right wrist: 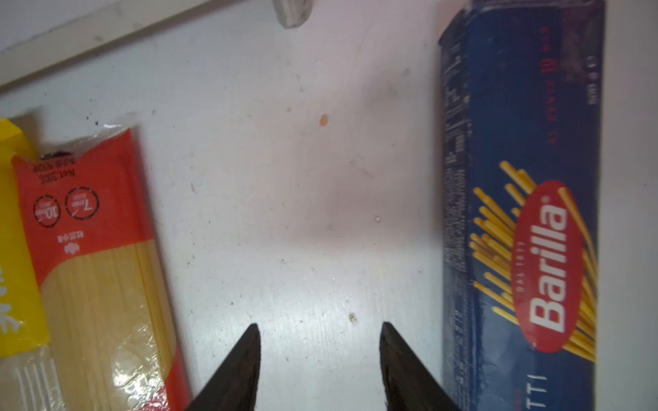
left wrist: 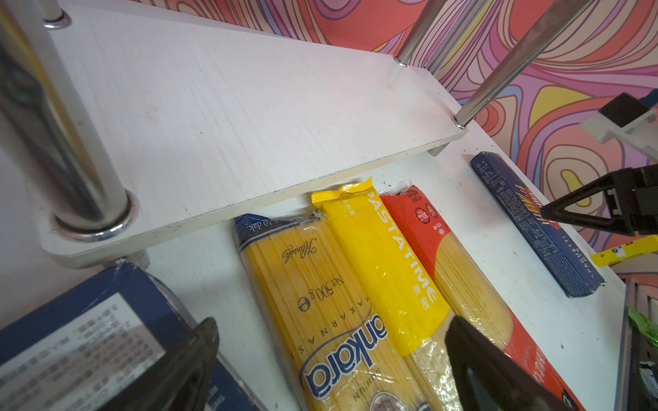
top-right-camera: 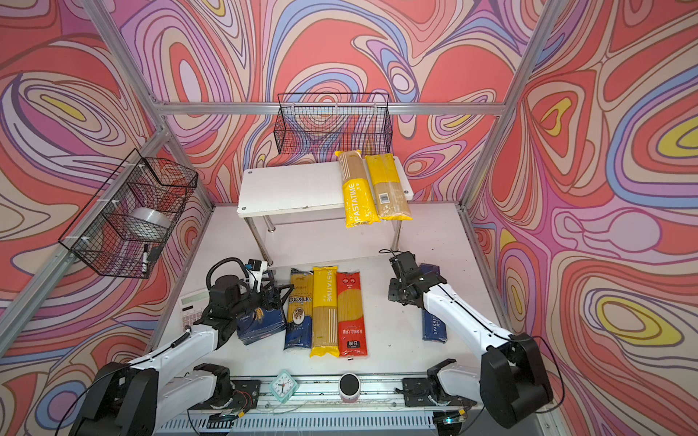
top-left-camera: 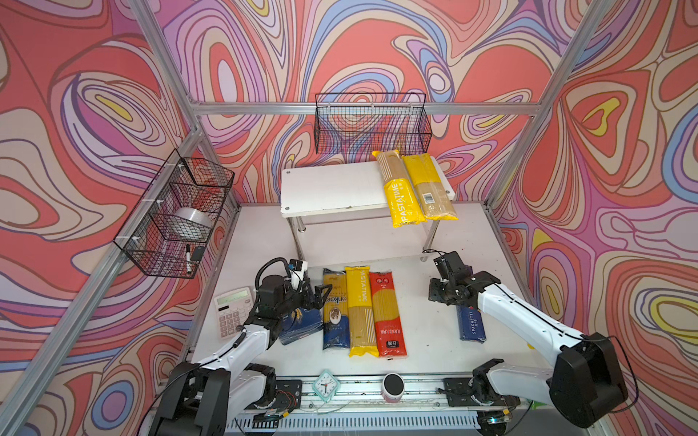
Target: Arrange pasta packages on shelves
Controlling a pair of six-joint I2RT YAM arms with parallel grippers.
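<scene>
Two yellow pasta packs (top-left-camera: pixel 398 190) lie on the right of the upper shelf (top-left-camera: pixel 327 181). On the table below are the Ankara pack (left wrist: pixel 322 294), a yellow Pastatime pack (left wrist: pixel 380 260), a red pack (right wrist: pixel 96 260) and a blue Barilla box (right wrist: pixel 521 102). My left gripper (top-left-camera: pixel 316 294) hangs open over the blue packs (top-left-camera: pixel 301 327) and Ankara pack at the left. My right gripper stands open, nothing between its fingers, above bare table between the red pack and Barilla box.
A calculator (top-left-camera: pixel 231 309) lies at the left. Wire baskets (top-left-camera: pixel 370 123) hang on the back and left frames. A clock (top-left-camera: pixel 325 385) and a cup (top-left-camera: pixel 393 388) stand at the front edge.
</scene>
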